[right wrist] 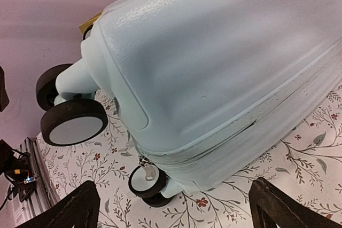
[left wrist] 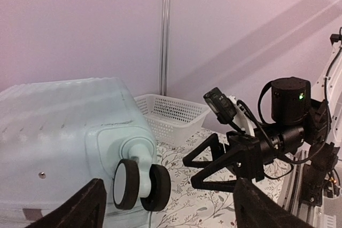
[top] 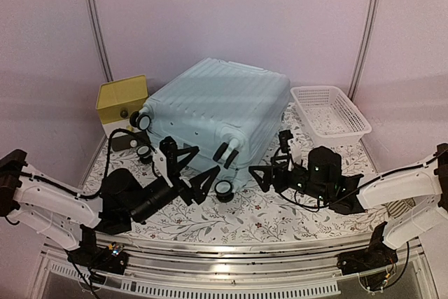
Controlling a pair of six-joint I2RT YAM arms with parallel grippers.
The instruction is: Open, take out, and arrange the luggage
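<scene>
A pale blue suitcase (top: 213, 96) lies flat on the patterned table, its wheels toward the front; a corner wheel (left wrist: 126, 185) faces my left wrist view, and another low wheel rests by the table surface. My left gripper (top: 203, 166) is open in front of the suitcase's front corner, its fingers just short of that upper wheel, with nothing between them. My right gripper (top: 260, 176) stands open beside the suitcase's right front corner, apart from it.
A white basket (top: 330, 110) sits at the back right. A yellow-topped box (top: 120, 92) stands at the left behind the suitcase. Bare table (top: 259, 218) lies in front.
</scene>
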